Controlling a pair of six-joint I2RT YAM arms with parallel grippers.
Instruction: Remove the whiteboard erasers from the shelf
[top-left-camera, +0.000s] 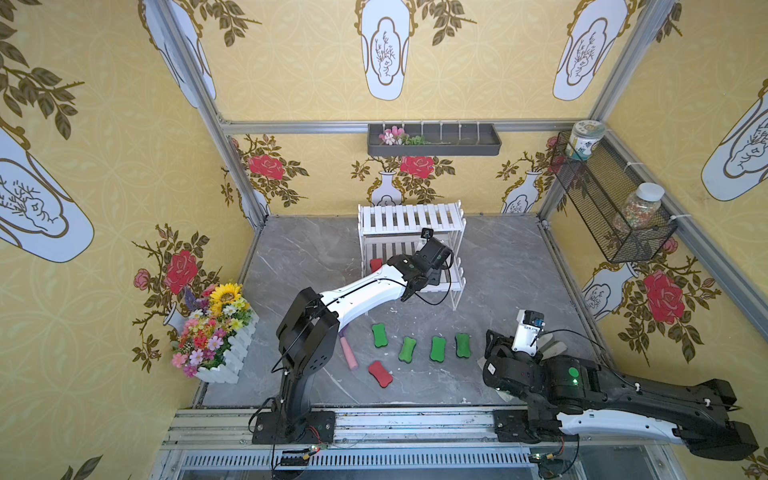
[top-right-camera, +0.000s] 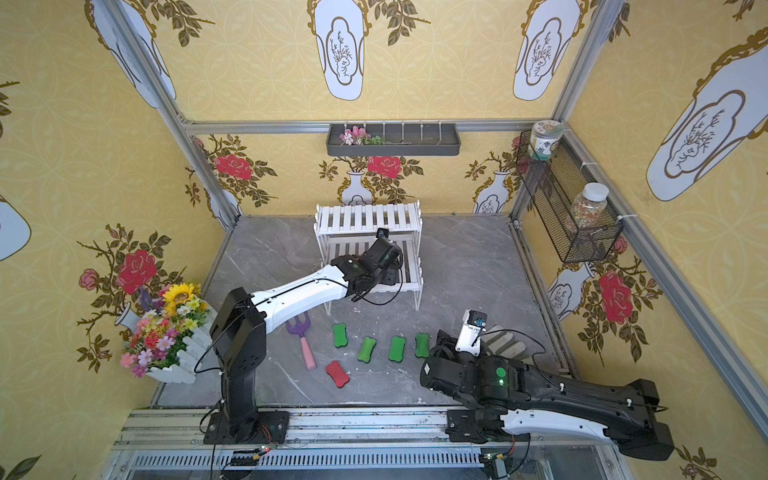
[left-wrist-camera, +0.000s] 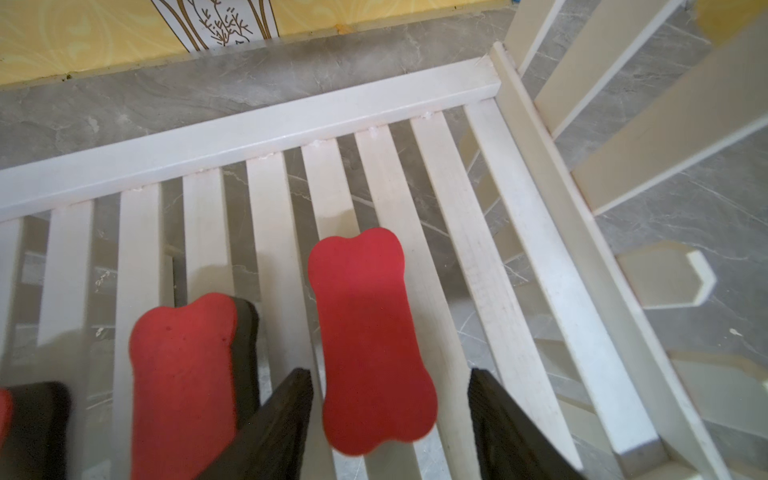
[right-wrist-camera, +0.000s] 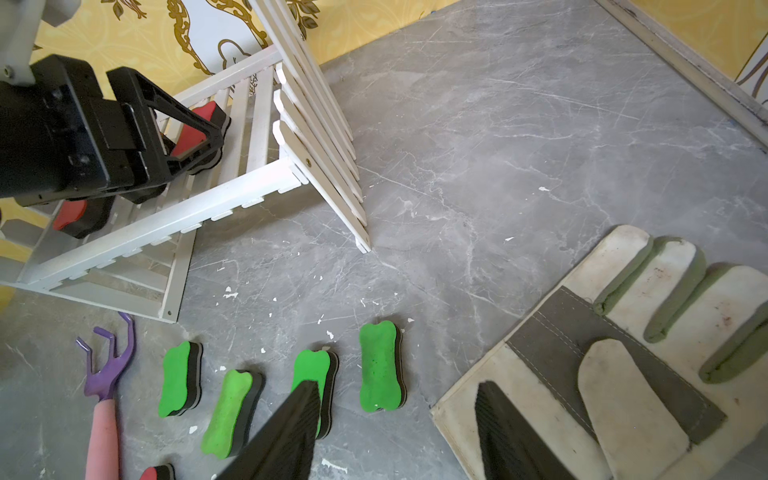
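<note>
In the left wrist view, red erasers lie on the white slatted shelf (left-wrist-camera: 541, 214): one (left-wrist-camera: 369, 336) in the middle, another (left-wrist-camera: 184, 384) to its left, part of a third at the far left. My left gripper is open over the middle eraser, its fingertips either side of that eraser's near end; contact cannot be told. My right gripper stands open over the table, away from the shelf. Several green erasers (top-left-camera: 437, 349) and one red eraser (top-left-camera: 380, 373) lie on the tabletop in front of the shelf.
A pink-handled fork (top-right-camera: 308, 352) lies front left. A work glove (right-wrist-camera: 544, 376) lies under my right arm. A flower planter (top-left-camera: 212, 336) stands at the left, a wire basket (top-left-camera: 612, 200) hangs on the right wall. Table space beside the shelf is clear.
</note>
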